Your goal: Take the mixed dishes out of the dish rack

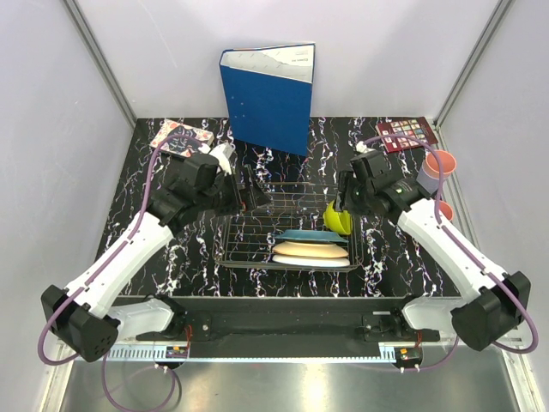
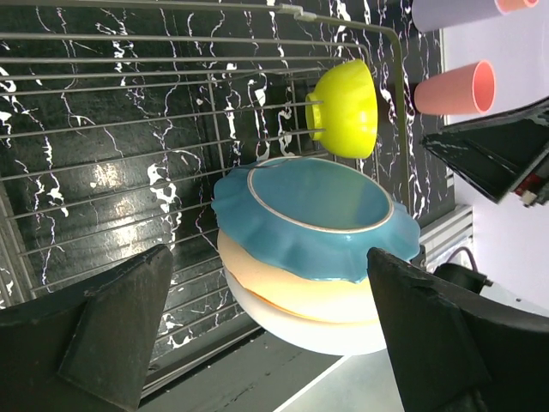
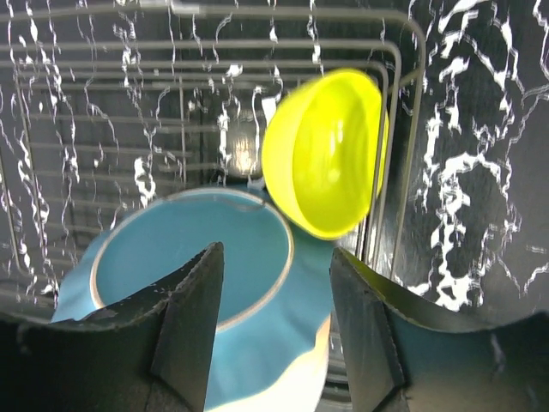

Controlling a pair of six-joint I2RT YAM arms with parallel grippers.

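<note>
The wire dish rack (image 1: 249, 263) holds a yellow-green bowl (image 1: 337, 221) at its right, with a teal scalloped plate (image 2: 313, 202), a peach plate (image 1: 309, 251) and a white plate (image 1: 309, 261) stacked on edge in front. My left gripper is open over the rack's left part, nothing between its fingers. My right gripper hangs open above the yellow bowl and teal plate, which show below and beyond its fingertips, with nothing held.
A blue upright board (image 1: 266, 99) stands at the back. Pink cups (image 1: 442, 163) and a lilac cup (image 1: 427, 178) are at the right. Books lie in both back corners. The counter left of the rack is clear.
</note>
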